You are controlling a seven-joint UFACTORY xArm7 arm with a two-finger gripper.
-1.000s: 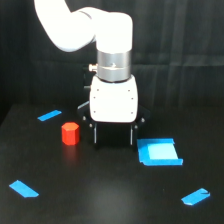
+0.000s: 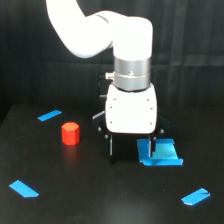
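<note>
A red block [image 2: 70, 133] stands on the dark table at the left. At the right of centre lies a blue taped square [image 2: 165, 161] with a lighter blue middle. My gripper [image 2: 131, 151], under a white hand, is between the two, closer to the square. Its dark thin fingers are spread wide, and nothing shows between them. The right finger [image 2: 152, 147] overlaps the square's left part in the view; whether it touches is unclear.
Blue tape strips lie at the back left [image 2: 49, 115], front left [image 2: 23, 188] and front right [image 2: 196, 197]. The front middle of the table is bare. A dark curtain [image 2: 190, 60] hangs behind.
The arm and gripper have shifted to the right, toward the blue square, and slightly lower in the view. The red block and the tape strips stay where they were.
</note>
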